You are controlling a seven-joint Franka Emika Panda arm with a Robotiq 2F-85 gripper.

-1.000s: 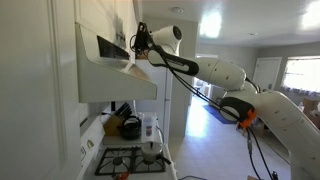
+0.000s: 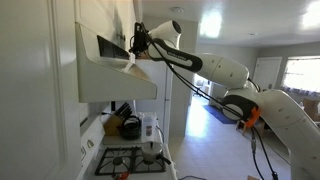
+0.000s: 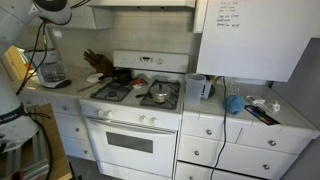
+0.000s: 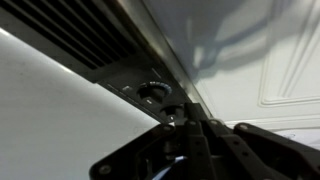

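Observation:
In the wrist view my gripper is shut, with nothing showing between its fingers. Its tips appear close to two dark round knobs, an upper knob [image 4: 154, 92] and a lower knob [image 4: 173, 111], on the dark strip of the range hood. Whether they touch the lower knob cannot be told. Exterior view 1 has the gripper [image 2: 140, 40] up high by the white hood [image 2: 122, 87], its fingers too small to make out. Only part of the arm [image 3: 88, 12] enters exterior view 2, at the upper left; the fingers are not seen there.
Slotted vents [image 4: 75, 28] run beside the knobs, and a white cabinet door [image 4: 285, 60] is close by. Below the hood stands a white stove [image 3: 135, 125] with a silver pot [image 3: 160, 93] on it. A clear pitcher [image 3: 196, 88] sits on the right counter [image 3: 285, 116].
Near the hood, the gripper end of the arm has shifted and tilted slightly. The rest of the arm and the kitchen look the same.

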